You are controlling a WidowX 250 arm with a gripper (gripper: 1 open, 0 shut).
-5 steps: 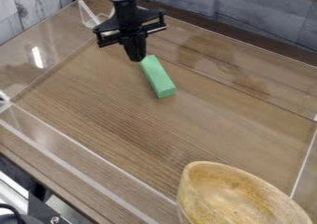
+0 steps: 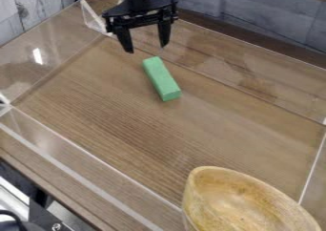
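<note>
My gripper [image 2: 139, 41] hangs at the top of the camera view, open, its two black fingers spread apart with nothing visible between them. Below and a little to the right of it, a green bar-shaped block [image 2: 162, 79] lies on the wooden table [image 2: 114, 130], apart from the fingers.
A large pale yellow bowl [image 2: 245, 201] sits at the bottom right, partly out of frame. Dark objects and cables show at the lower left corner. The middle and right of the table are otherwise clear.
My gripper has moved up and back, away from the green block, and its fingers now show more spread. The block and bowl have not visibly moved.
</note>
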